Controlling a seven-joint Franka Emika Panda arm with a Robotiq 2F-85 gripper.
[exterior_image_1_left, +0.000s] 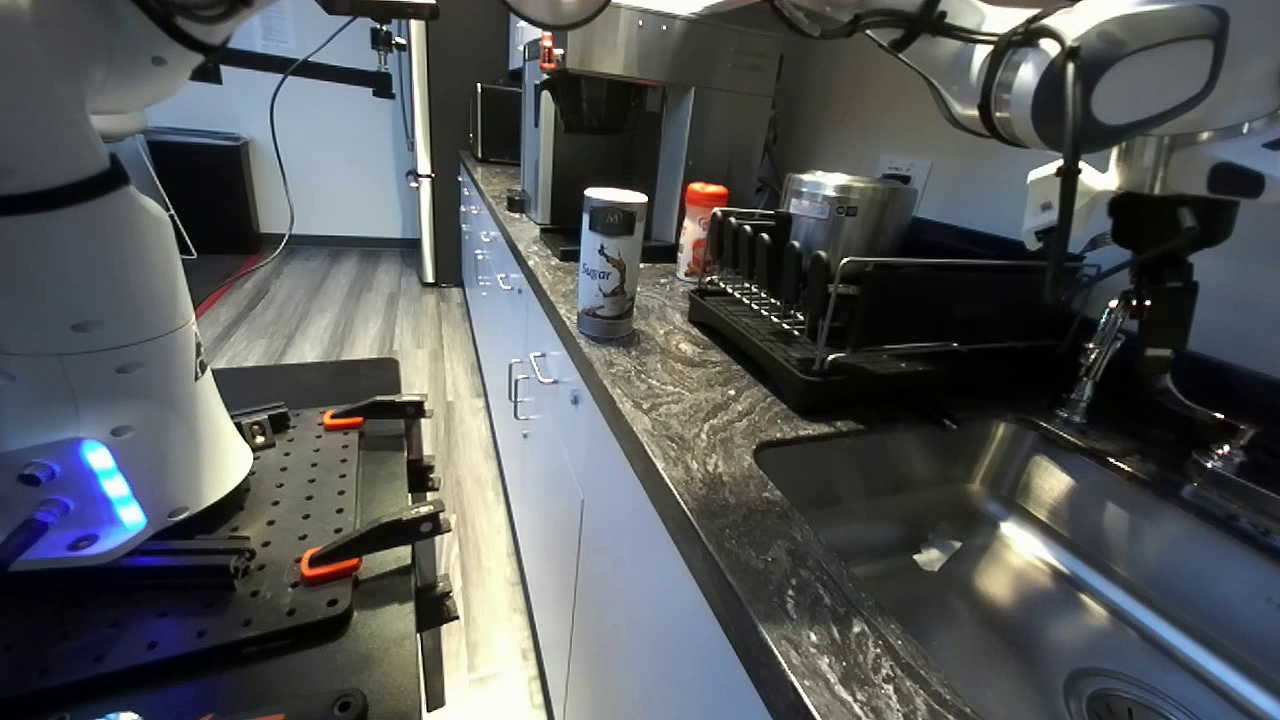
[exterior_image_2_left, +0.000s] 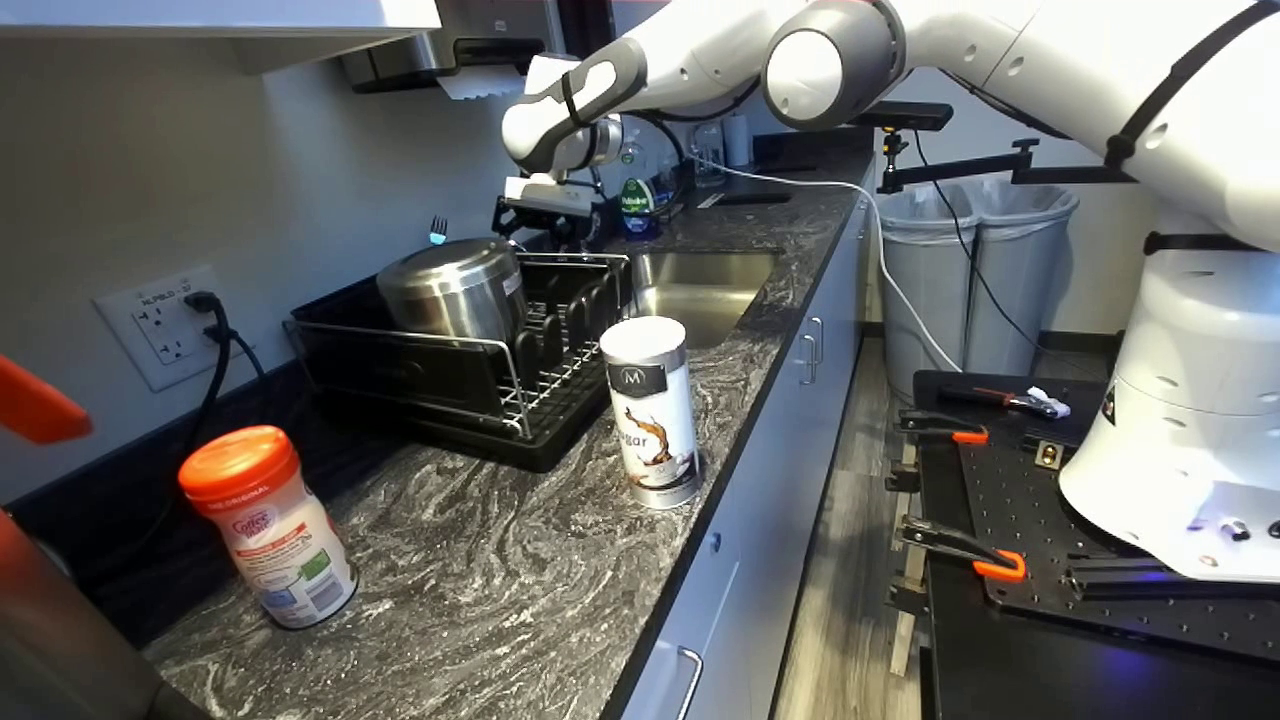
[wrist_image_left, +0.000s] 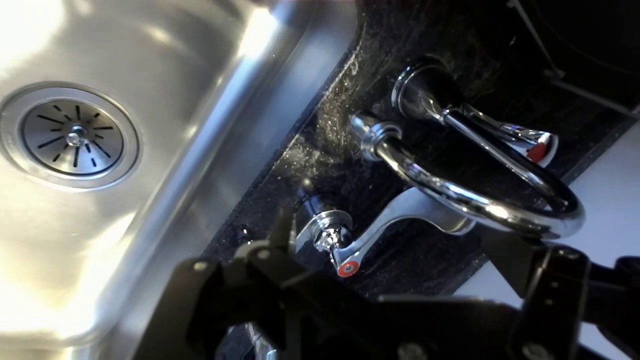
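Observation:
My gripper (exterior_image_1_left: 1159, 342) is low over the back of the sink, at the chrome faucet (exterior_image_1_left: 1094, 360). In the wrist view the gripper is open, its dark fingers (wrist_image_left: 282, 234) spread wide. A curved lever handle (wrist_image_left: 414, 207) with a red-ringed end lies across the gap between them in that picture. The arched spout (wrist_image_left: 480, 207) reaches close to the right-hand finger. Whether either finger touches the metal, I cannot tell. A second lever (wrist_image_left: 528, 141) shows behind the spout.
The steel sink (exterior_image_1_left: 1008, 480) holds a white scrap (exterior_image_1_left: 937, 552). A black dish rack (exterior_image_1_left: 960, 312) with a steel pot (exterior_image_1_left: 846, 210) stands beside the faucet. Farther along are a sugar canister (exterior_image_2_left: 654, 414) and a red-lidded creamer bottle (exterior_image_2_left: 274, 528). The counter's front stretch is clear.

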